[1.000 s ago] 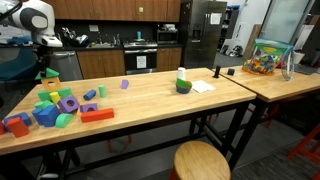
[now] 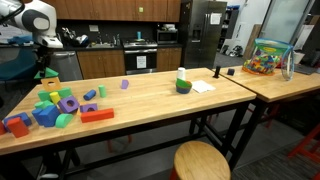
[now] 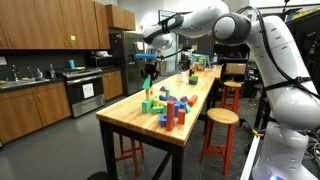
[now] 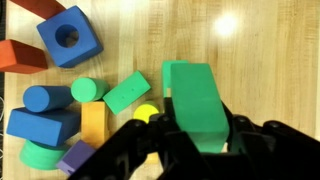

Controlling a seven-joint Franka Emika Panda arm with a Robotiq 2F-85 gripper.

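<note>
A green block (image 4: 200, 100) sits between the black fingers of my gripper in the wrist view, and the gripper is shut on it. In exterior view 1 the same green block (image 2: 47, 74) looks triangular and is just above an orange piece (image 2: 53, 85) at the table's left end. Whether it touches what is under it, I cannot tell. Below the held block in the wrist view, another green surface (image 4: 170, 72) partly shows.
Loose blocks crowd the table's left end, among them a blue block with a hole (image 4: 70, 37), a red block (image 2: 97, 115) and a purple ring (image 2: 69, 104). A green bowl (image 2: 183, 87) stands farther right. Much of the table's middle is clear.
</note>
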